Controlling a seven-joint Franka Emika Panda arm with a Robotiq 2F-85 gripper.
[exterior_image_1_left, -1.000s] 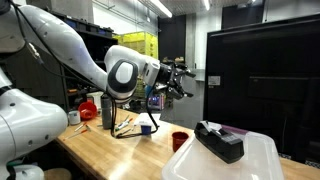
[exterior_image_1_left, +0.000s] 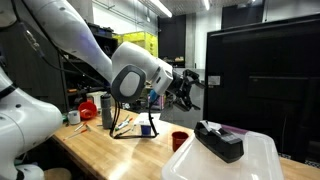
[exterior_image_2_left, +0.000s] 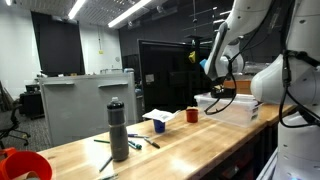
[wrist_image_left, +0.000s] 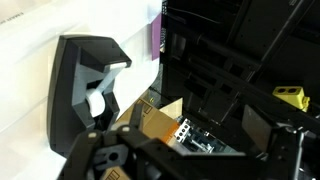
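Observation:
In exterior view 1, my gripper (exterior_image_1_left: 188, 90) hangs in the air above the table, left of and higher than a white bin (exterior_image_1_left: 262, 158). Its fingers stand apart, and the wrist view shows nothing held between the fingers. Inside the bin lies a black box-like object (exterior_image_1_left: 220, 142) with a pale piece on top. The wrist view has this black object (wrist_image_left: 68, 88) at left, clear of the gripper. A red mug (exterior_image_1_left: 180, 140) stands on the table beside the bin; exterior view 2 shows the mug (exterior_image_2_left: 192, 115) too.
A blue cup (exterior_image_1_left: 147, 128) and scattered tools sit farther left on the wooden table (exterior_image_2_left: 185, 142). Exterior view 2 shows a dark bottle (exterior_image_2_left: 118, 130) and a red bowl (exterior_image_2_left: 25, 165) near the left. Bare tabletop lies in front of the mug.
My gripper has come down somewhat and tilted lower over the last second. The bin, black object and mug look unmoved.

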